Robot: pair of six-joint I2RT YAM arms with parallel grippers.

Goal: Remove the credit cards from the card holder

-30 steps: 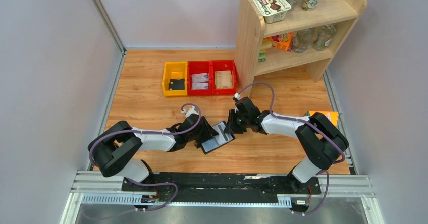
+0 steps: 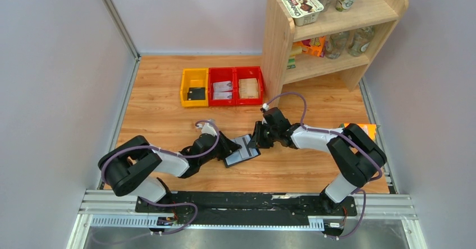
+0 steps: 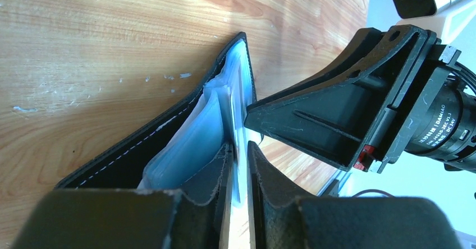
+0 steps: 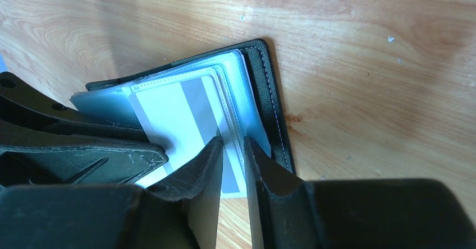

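The card holder, a black wallet (image 2: 242, 150) with clear bluish sleeves (image 3: 191, 142), lies spread on the table between both arms. A white card with a grey stripe (image 4: 178, 107) sits in a sleeve in the right wrist view. My left gripper is over the holder's left part, its fingers a narrow gap apart with upright sleeve or card edges at the tips; whether it grips them I cannot tell. Over the striped card, my right gripper keeps its fingertips slightly apart, the sleeve showing through the gap. The fingers partly hide the card's lower end.
Behind the arms stand a yellow bin (image 2: 195, 74) with a dark item and red bins (image 2: 234, 72) with cards and a tan item. A wooden shelf (image 2: 274, 52) stands at the back right, an orange packet (image 2: 368, 129) at the right. Front table is clear.
Over the last second my left gripper has shifted slightly and turned over the holder's left side. The right arm has barely moved. The holder stays in about the same place.
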